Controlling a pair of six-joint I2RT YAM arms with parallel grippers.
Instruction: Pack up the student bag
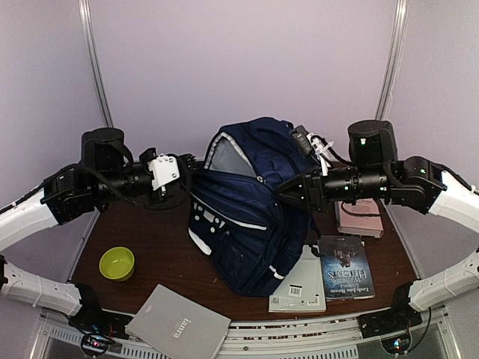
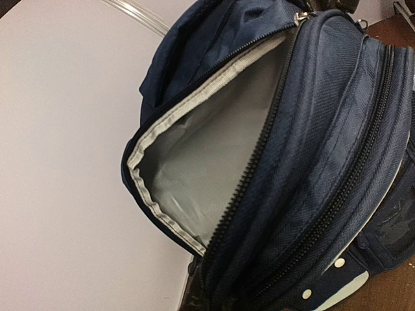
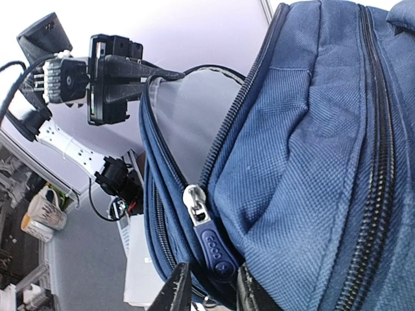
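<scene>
The navy backpack (image 1: 239, 224) leans upright in the middle of the table, its main pocket partly unzipped. In the left wrist view the grey lining (image 2: 214, 149) shows through the gap, and the part of the pocket visible there looks empty. My left gripper (image 1: 193, 166) is shut on the pocket's rim at the left end of the opening and pulls it outward. At the opening's right end, my right gripper stands part open, its fingertips on either side of the zipper pull (image 3: 217, 251). No firm grip on the pull shows.
A grey book (image 1: 179, 323) lies at the front edge, and a green bowl (image 1: 117, 264) sits front left. Right of the bag lie a pale book (image 1: 298, 288), a dark blue book (image 1: 346, 268) and a pink book (image 1: 359, 219).
</scene>
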